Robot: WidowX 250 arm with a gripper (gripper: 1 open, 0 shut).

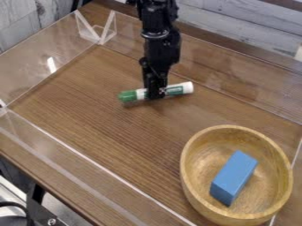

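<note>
A green and white cylindrical tube (177, 89) lies on the wooden table (83, 124) at the upper middle. The black gripper (154, 88) is down over its middle and is shut on it, though the dark fingers partly hide the tube and blend into each other.
A yellow bowl (200, 154) holding a blue block (234, 177) stands at the lower right. A white wall runs along the back right. The left and lower middle of the table are clear.
</note>
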